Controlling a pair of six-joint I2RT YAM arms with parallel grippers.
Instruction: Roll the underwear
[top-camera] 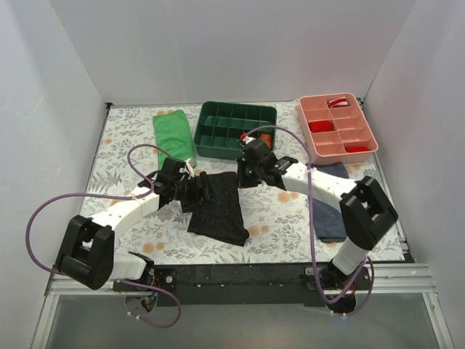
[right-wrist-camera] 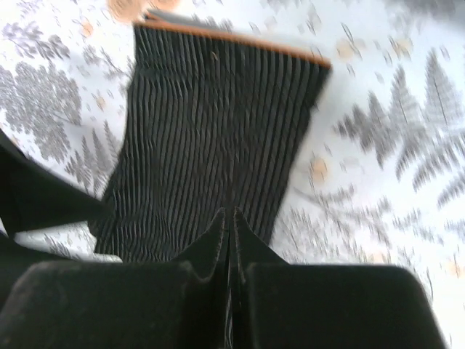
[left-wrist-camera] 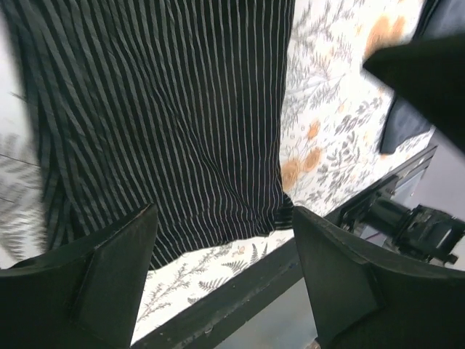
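A black, finely striped underwear (top-camera: 218, 217) lies folded into a long flat strip on the table. Its orange-edged end (right-wrist-camera: 240, 35) is up in the right wrist view. My left gripper (top-camera: 206, 187) hovers over the far left part of the cloth, and its fingers stand apart in the left wrist view with no cloth pinched between them. By the far right edge of the underwear is my right gripper (top-camera: 242, 182). Its fingertips (right-wrist-camera: 218, 225) meet, and nothing shows between them.
A divided green box (top-camera: 218, 149) stands behind the underwear, close to both grippers. Farther right is a pink box (top-camera: 323, 102) with red items. A green cloth (top-camera: 173, 134) lies at the back left, a dark blue cloth (top-camera: 330, 227) at the right.
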